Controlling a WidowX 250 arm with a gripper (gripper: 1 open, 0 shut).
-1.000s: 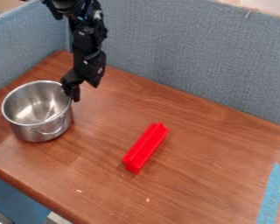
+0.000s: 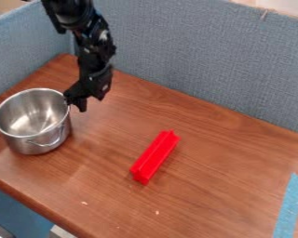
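Note:
A black gripper (image 2: 74,100) reaches down from the upper left to the right rim of a shiny steel pot (image 2: 27,130), which stands at the table's left edge. The fingertips are at that rim; whether they are shut on it I cannot tell. A red bar-shaped block (image 2: 155,156) lies on the middle-right of the wooden table (image 2: 201,186).
Grey-blue padded walls (image 2: 201,56) bound the table at the back and left. A strip of blue tape (image 2: 290,206) lies at the right edge. The centre and right of the table are mostly clear.
The pot has moved a little to the left. The red block has not moved.

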